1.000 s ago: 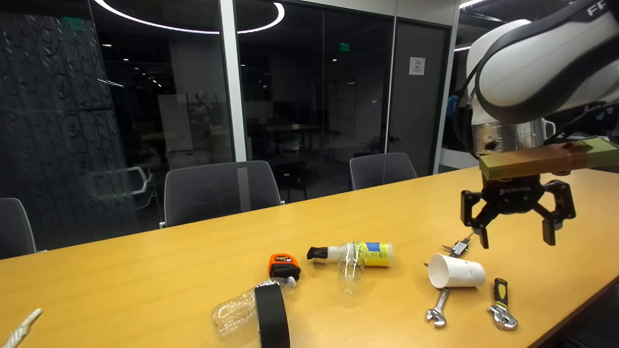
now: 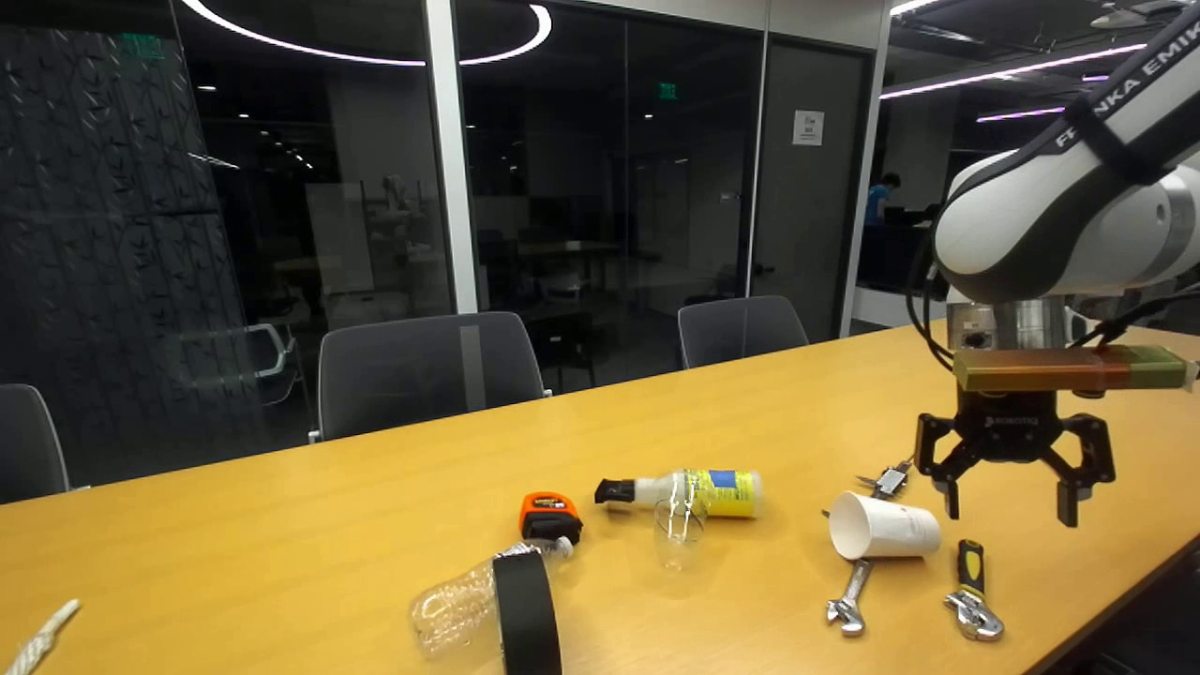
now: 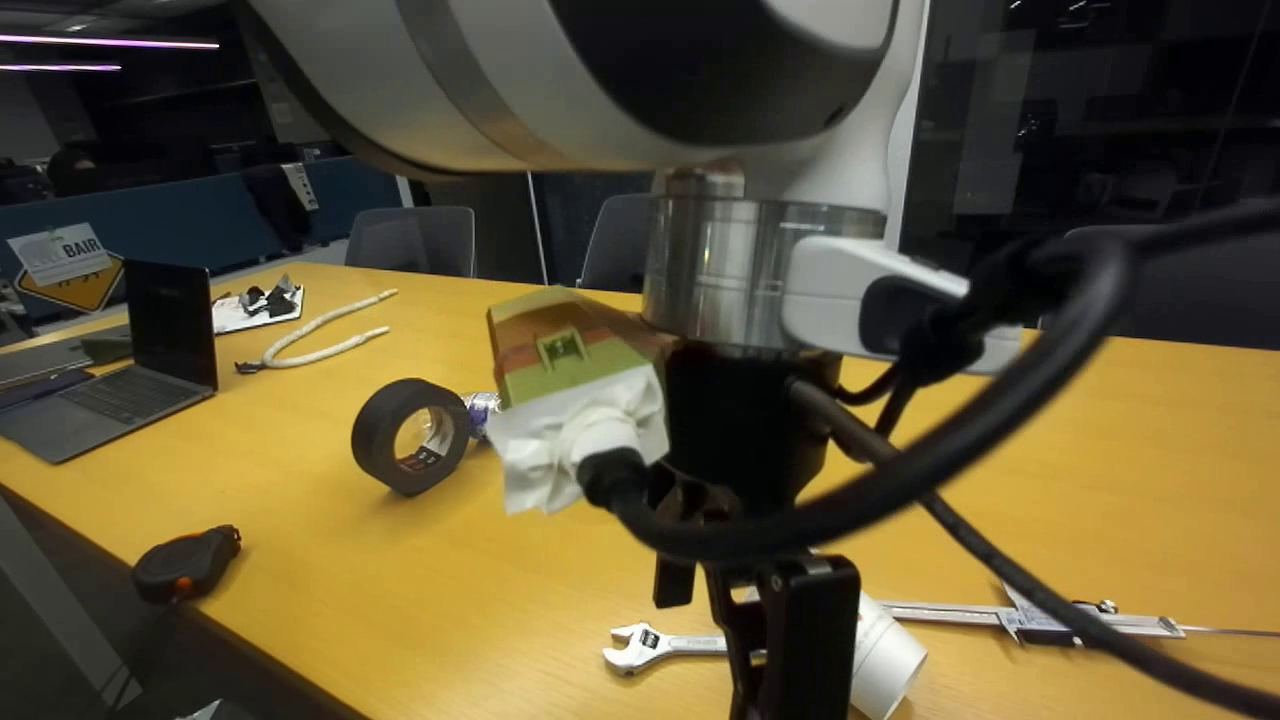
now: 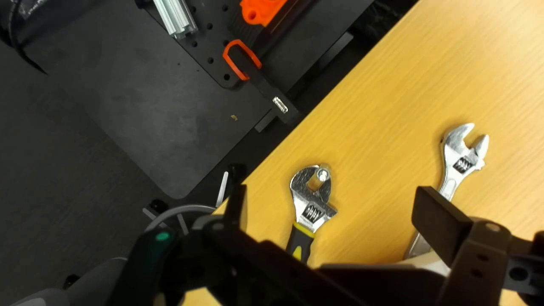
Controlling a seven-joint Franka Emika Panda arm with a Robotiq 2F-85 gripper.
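Note:
My gripper [image 2: 1012, 512] hangs open above the right end of the table, its fingers wide apart and nothing between them. Below it lies an adjustable wrench with a black and yellow handle [image 2: 970, 572]; in the wrist view this wrench [image 4: 309, 204] shows between the fingers, head toward the table edge. A white paper cup [image 2: 889, 527] rests on its side just left of the gripper. Partly under the cup is a plain silver wrench [image 2: 850, 602], whose head [image 4: 461, 155] appears beside the right finger in the wrist view. Behind the cup lies a caliper [image 2: 891, 482].
Further left are a yellow-labelled bottle [image 2: 726, 493], a clear glass [image 2: 678, 534], an orange tape measure [image 2: 550, 517], a clear plastic bottle [image 2: 456, 607] and a black tape roll [image 2: 526, 613]. The table edge runs close by the yellow-handled wrench. A laptop [image 3: 168, 336] stands at the far end.
The gripper has come down and slightly right, nearer the table, and its tilt has levelled out. It remains open. The objects on the table have not moved.

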